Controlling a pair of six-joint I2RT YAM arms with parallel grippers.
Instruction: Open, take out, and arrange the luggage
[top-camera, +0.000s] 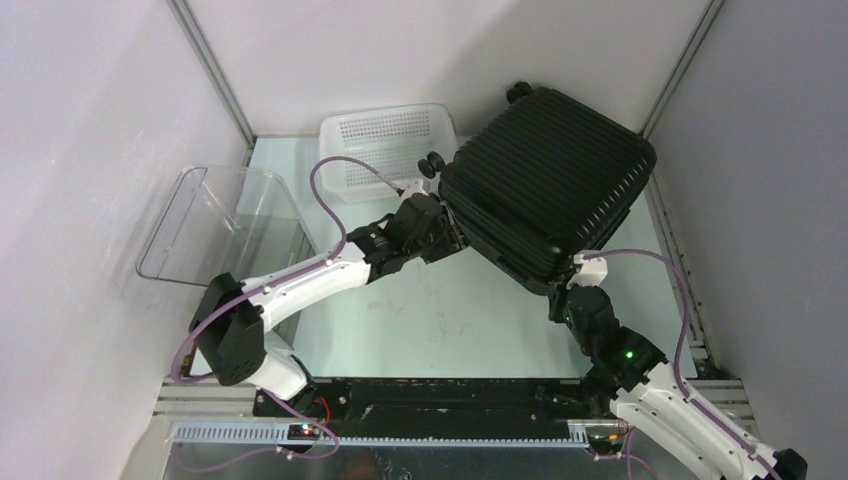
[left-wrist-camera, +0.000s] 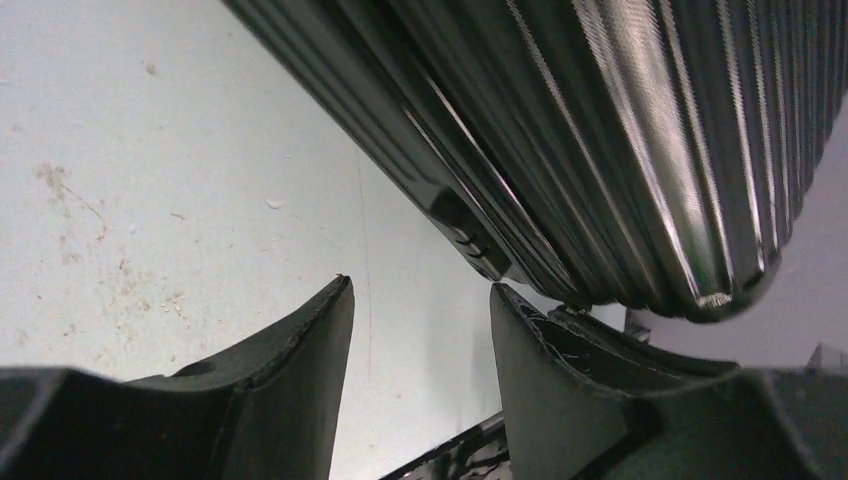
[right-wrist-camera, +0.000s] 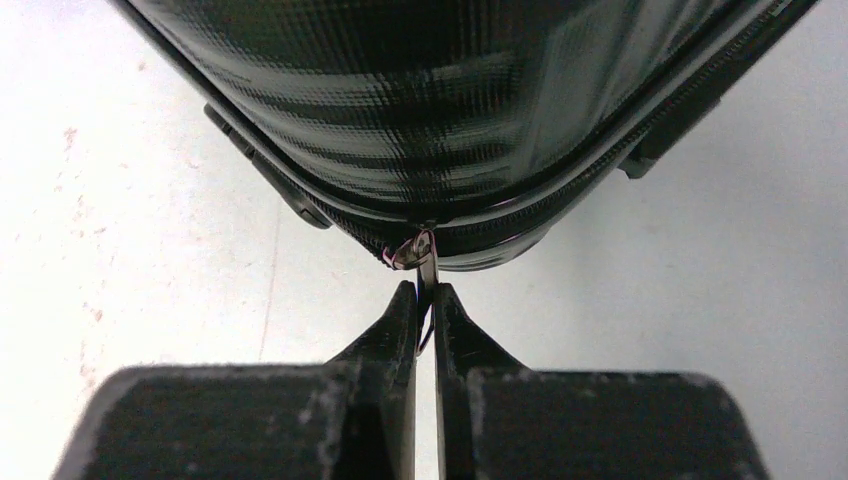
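Observation:
A large black ribbed suitcase (top-camera: 550, 165) lies slantwise at the back right of the table, its wheels (top-camera: 432, 165) toward the white basket. At its near corner my right gripper is shut on a thin dark tab (right-wrist-camera: 424, 268), likely a zipper pull, hanging at the seam. By the suitcase's left edge stands my left gripper, its fingers (left-wrist-camera: 325, 330) apart with only the tabletop between them. The ribbed shell (left-wrist-camera: 640, 150) rises beyond its right finger. The case looks closed; its far side is hidden.
A white perforated basket (top-camera: 385, 115) stands behind the left arm. Further left sits a clear bin (top-camera: 200, 235). The white tabletop (top-camera: 430, 320) is free in the middle. Walls close in the left, back and right.

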